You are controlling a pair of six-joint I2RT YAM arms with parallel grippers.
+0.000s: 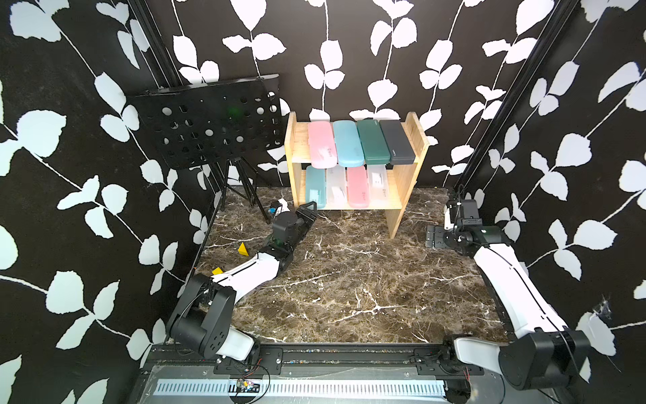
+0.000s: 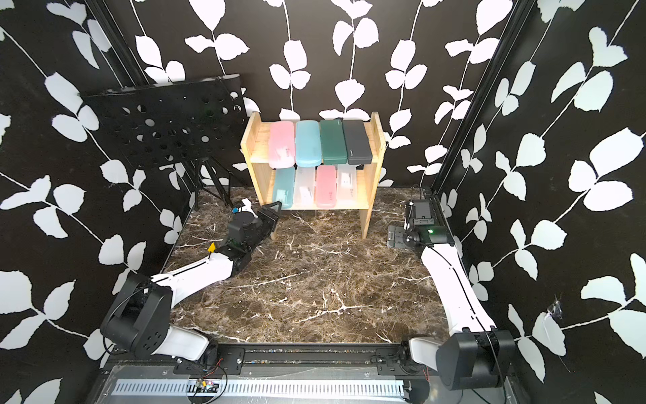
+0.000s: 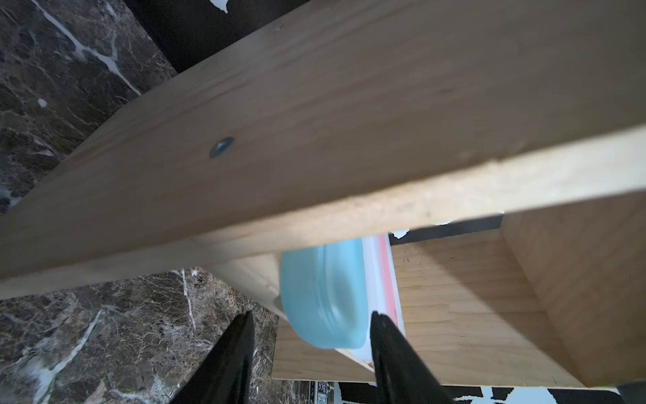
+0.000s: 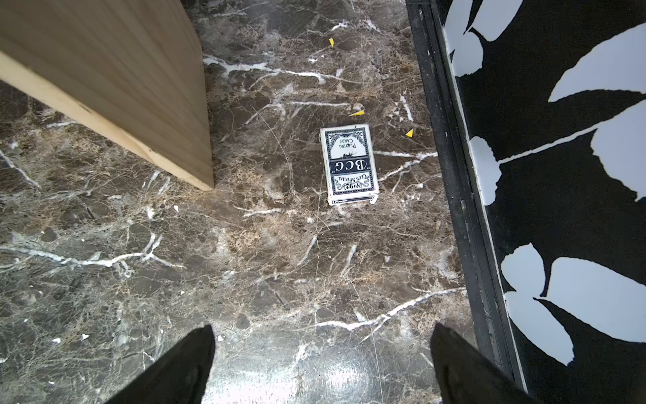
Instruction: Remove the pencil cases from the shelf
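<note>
Two tiers of pencil cases fill the wooden shelf (image 1: 409, 181). On top lie a pink case (image 1: 323, 143), a light blue case (image 1: 348, 143), a dark green case (image 1: 372, 141) and a black case (image 1: 397, 142). Below are a teal case (image 1: 315, 187), a clear case (image 1: 335, 187), a lower pink case (image 1: 358, 186) and another clear case (image 1: 378, 185). My left gripper, part open and empty, is close in front of the teal case (image 3: 323, 296), whose end shows beyond the fingers. Well right of the shelf, my right gripper is open over bare tabletop.
The shelf's side panel (image 3: 323, 128) looms close in the left wrist view. A card box (image 4: 350, 163) lies right of the shelf. A black stand (image 1: 208, 121) rises at the back left, and small yellow pieces (image 1: 243, 249) lie near my left arm. The table centre is clear.
</note>
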